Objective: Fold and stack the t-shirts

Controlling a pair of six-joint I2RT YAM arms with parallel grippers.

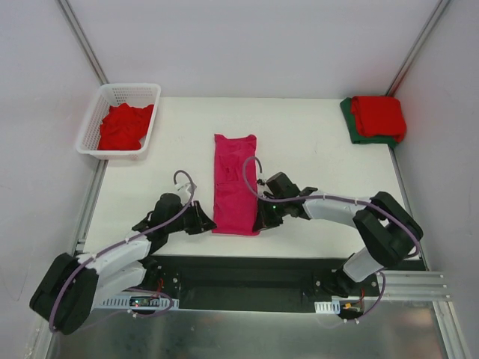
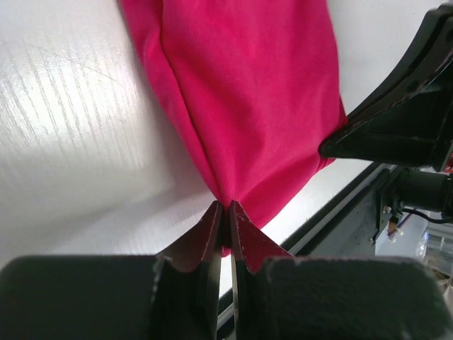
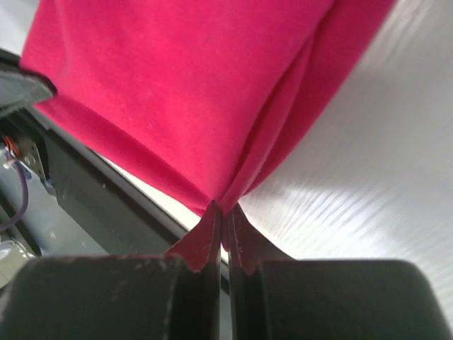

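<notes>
A pink t-shirt [image 1: 235, 179] lies lengthwise down the middle of the white table, its lower hem close to the front edge. My left gripper [image 1: 210, 226] is shut on the hem's left corner; in the left wrist view its fingertips [image 2: 226, 219] pinch the folded cloth. My right gripper [image 1: 259, 226] is shut on the right corner, also seen closely in the right wrist view [image 3: 223, 219].
A white basket [image 1: 90, 131] holding red shirts [image 1: 126, 127] is at the back left. A folded red shirt [image 1: 378, 112] rests on a green one [image 1: 352, 127] at the back right. The table [image 1: 337, 149] is otherwise clear.
</notes>
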